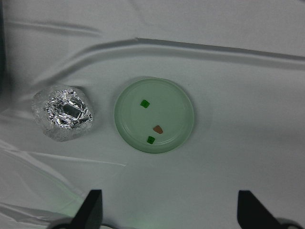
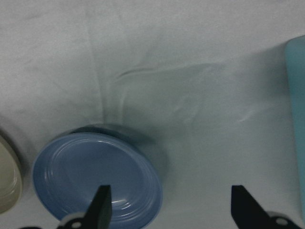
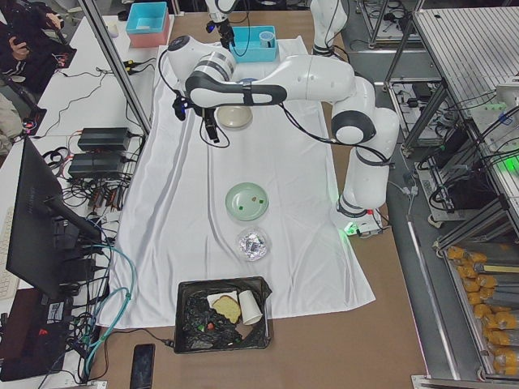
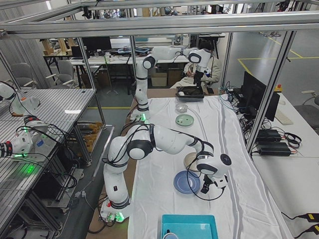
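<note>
My left gripper stands open and empty above the white cloth. In its wrist view a green plate (image 1: 152, 124) holds small green and brown pieces, with crumpled foil in a clear holder (image 1: 69, 114) beside it. My right gripper is also open and empty, over a blue plate (image 2: 95, 167). A beige bowl (image 2: 7, 179) lies beside that plate, and the cyan tray (image 2: 295, 119) is at the right edge of the right wrist view.
A black lined tray (image 3: 199, 332) with bread and a white cup sits at the near end in the camera left view. Metal frame posts, monitors and cables flank the cloth. Much of the cloth between the plates is clear.
</note>
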